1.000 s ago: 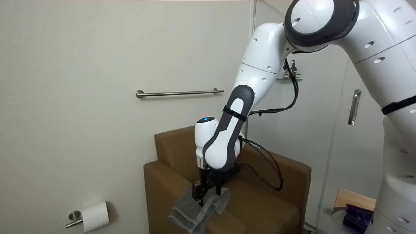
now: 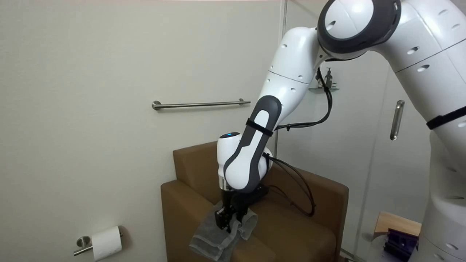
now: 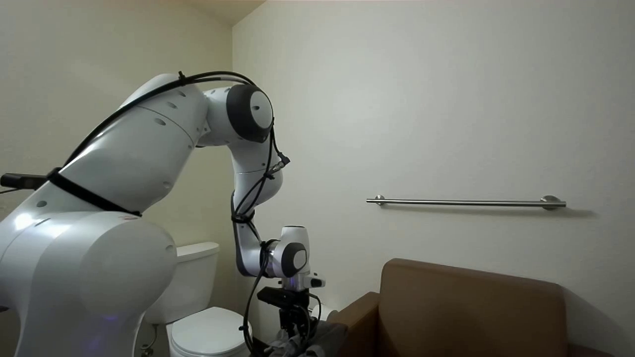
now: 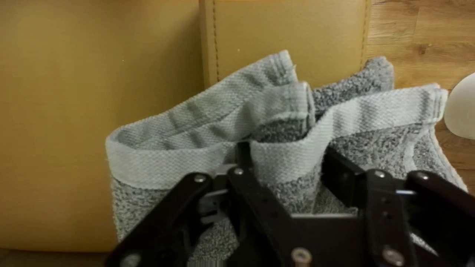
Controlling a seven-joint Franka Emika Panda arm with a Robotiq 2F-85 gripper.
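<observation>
A grey towel [image 2: 214, 235] with a paler woven border lies draped over the arm of the brown chair, below my gripper [image 2: 233, 222]. Seen from the wrist, the towel [image 4: 147, 167] is bunched into folds around the fingers [image 4: 338, 167]. My gripper stands part open over it, a raised fold of cloth lying between the two fingertips. The left fingertip is partly hidden in the cloth. In the second exterior view, the gripper [image 3: 297, 327] reaches down to the towel [image 3: 330, 336] at the bottom edge.
The brown chair [image 2: 301, 227] stands against the wall, its seat bare beside the towel. A metal bar [image 2: 201, 104] is fixed to the wall above. Toilet paper [image 2: 106, 242] hangs at the lower left. The toilet [image 3: 208, 333] stands left of the gripper in the second exterior view.
The gripper's fingers have come closer together, and the towel between them has bunched up. The wrist has shifted slightly left and the cables have swung a little.
</observation>
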